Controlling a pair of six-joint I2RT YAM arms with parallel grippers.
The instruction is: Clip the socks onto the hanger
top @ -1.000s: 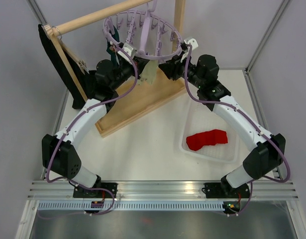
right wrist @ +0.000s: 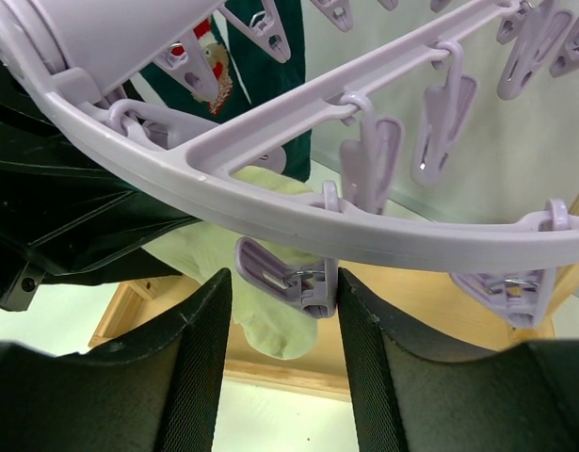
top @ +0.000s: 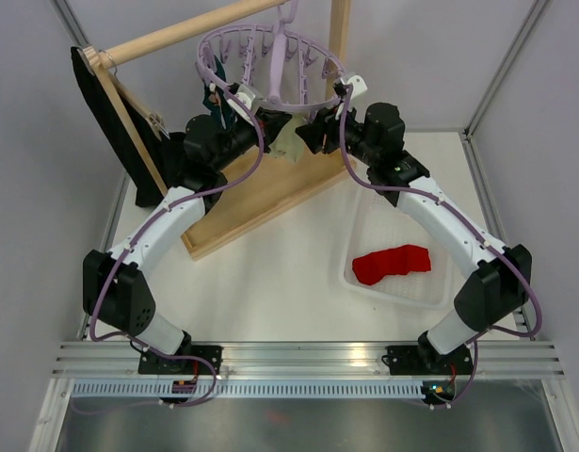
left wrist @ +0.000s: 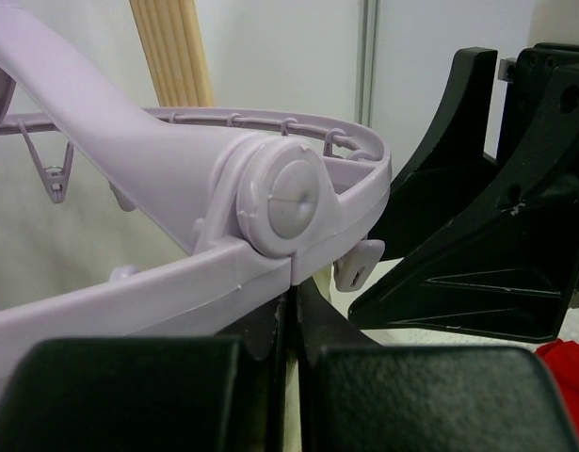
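The lilac hanger (top: 270, 104) hangs as a ring with clips from the wooden rack. My left gripper (top: 281, 122) is shut on a pale yellow-green sock (right wrist: 242, 282), which dangles just behind the ring's near rim in the right wrist view. Between the parted fingers of my right gripper sits a lilac clip (right wrist: 313, 287); its fingers are partly open around it, and the sock lies behind the clip. Whether the sock's edge is inside the clip cannot be told. A dark green sock (right wrist: 270, 66) with a figure on it hangs farther back on the hanger.
A red sock (top: 393, 265) lies in the white bin (top: 399, 299) at right. The wooden rack (top: 261, 215) and a black cloth (top: 115, 122) stand at left. Other clips (right wrist: 444, 127) dangle close to my right gripper. The table's middle is clear.
My right gripper has moved slightly left, toward the hanger's near rim and the pale sock. The left arm has shifted only a little, and the sock slightly right with it.
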